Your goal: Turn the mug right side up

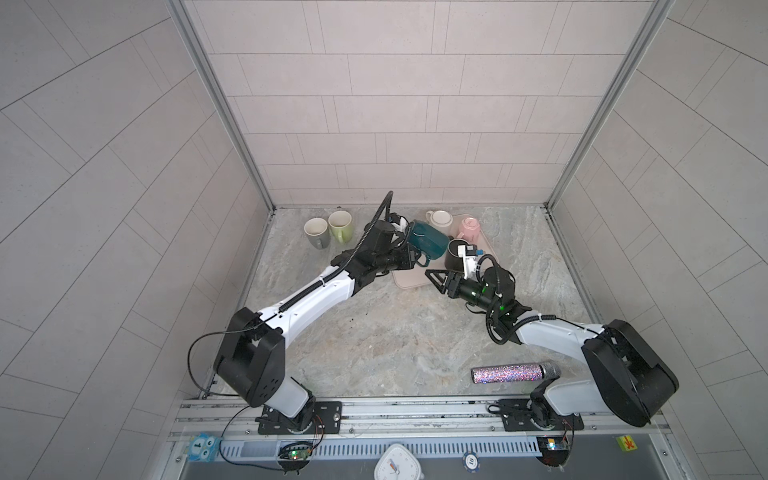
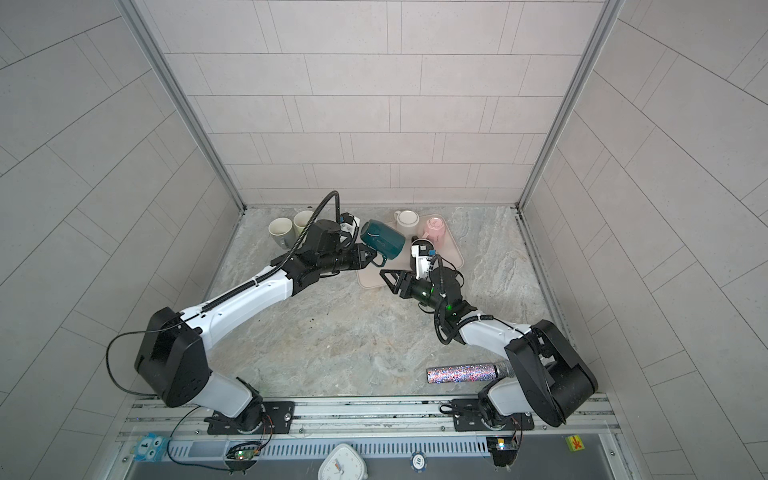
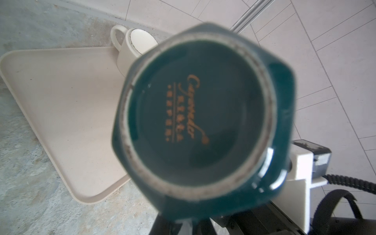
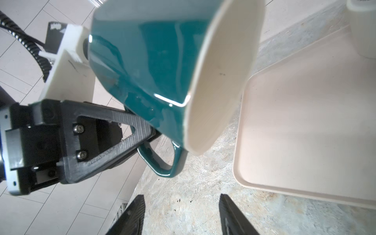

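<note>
The dark teal mug (image 1: 429,240) is up in the air, lying on its side. In the left wrist view its base (image 3: 199,113) fills the middle; in the right wrist view its cream opening (image 4: 225,78) points right, over the tray side. My left gripper (image 1: 415,256) is shut on the mug near its handle (image 4: 166,162); the exact contact is partly hidden by the mug's body. My right gripper hangs in front of and below the mug, fingers apart, with nothing between them and clear of the handle.
Under the mug is a pink-beige tray (image 1: 409,278) carrying a white mug (image 1: 439,221), a pink mug (image 1: 469,230) and a black mug (image 1: 456,252). Grey (image 1: 317,232) and green (image 1: 341,225) mugs stand left. A glitter bottle (image 1: 512,373) lies in front; the middle counter is bare.
</note>
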